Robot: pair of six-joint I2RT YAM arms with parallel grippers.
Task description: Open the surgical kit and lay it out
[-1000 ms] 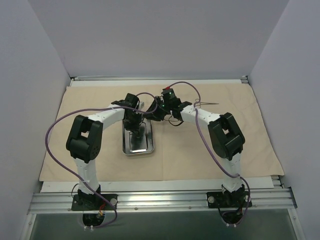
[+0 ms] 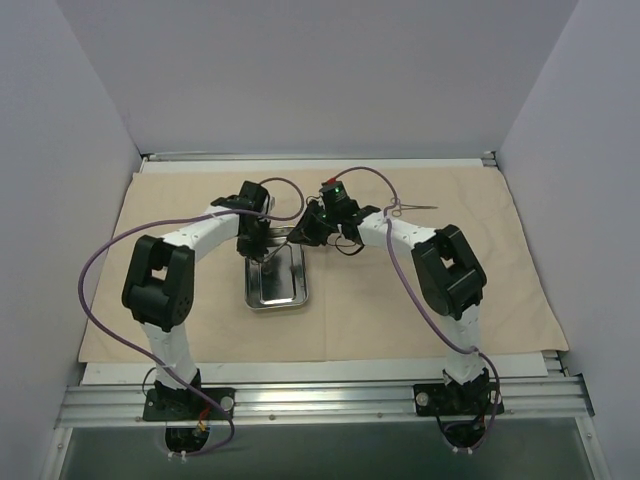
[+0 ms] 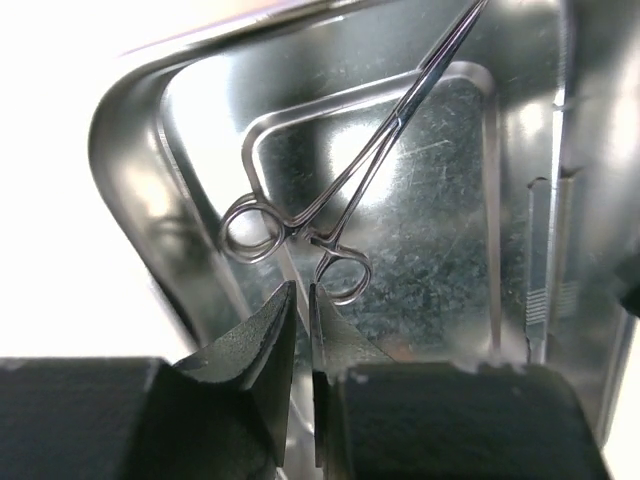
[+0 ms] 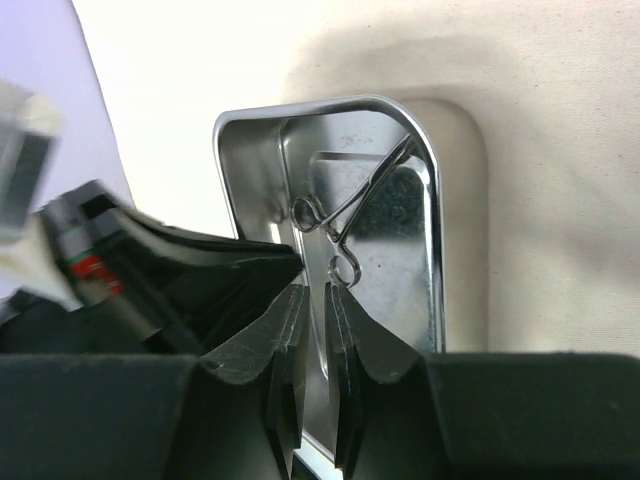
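A steel tray (image 2: pixel 276 295) lies left of centre on the beige cloth. Inside it, a hemostat (image 3: pixel 395 130) with ring handles (image 4: pixel 345 268) lies diagonally. My left gripper hangs over the tray beside the rings, its fingertips close together with nothing visible between them; how far open is unclear. My right gripper is over the tray too, fingertips slightly apart, with the left gripper's dark body in front of it at left in the right wrist view.
Another scissor-like instrument (image 2: pixel 420 208) lies at the back right of the cloth (image 2: pixel 500 300). The right and front of the cloth are otherwise clear. Both arms crowd over the tray.
My left arm has moved leftward, away from my right gripper. My right arm has shifted only slightly.
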